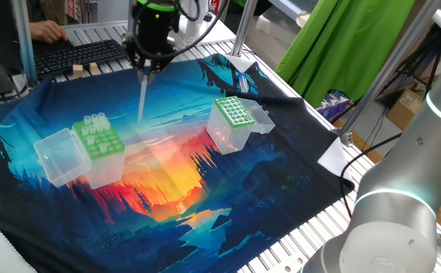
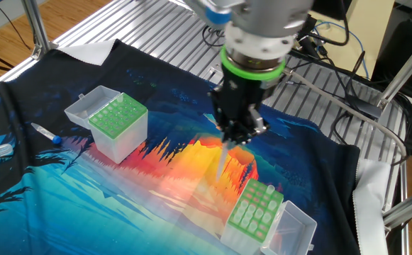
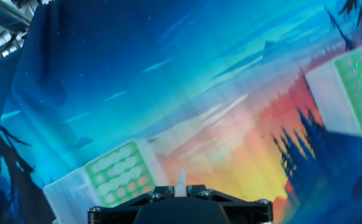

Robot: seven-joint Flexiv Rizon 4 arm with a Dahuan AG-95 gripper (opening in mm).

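My gripper (image 1: 143, 71) is shut on a long, clear pipette tip (image 1: 143, 98), which points down above the cloth between two tip boxes. In the wrist view the tip's end (image 3: 181, 182) shows between the fingers. One box (image 1: 105, 163), on the left in exterior view 1, has a green rack (image 2: 255, 205) with several tips standing in it and some bare holes. The other box (image 1: 229, 130) carries a green-topped rack (image 2: 120, 115) and stands across the cloth; whether its holes are filled is hard to tell. Both lids are swung open.
A printed cloth (image 1: 182, 243) covers the table, with clear room between the boxes. A blue-capped pen (image 2: 46, 133) lies beyond one box. At the back are a keyboard (image 1: 80, 57) and a person's hand (image 1: 45, 32).
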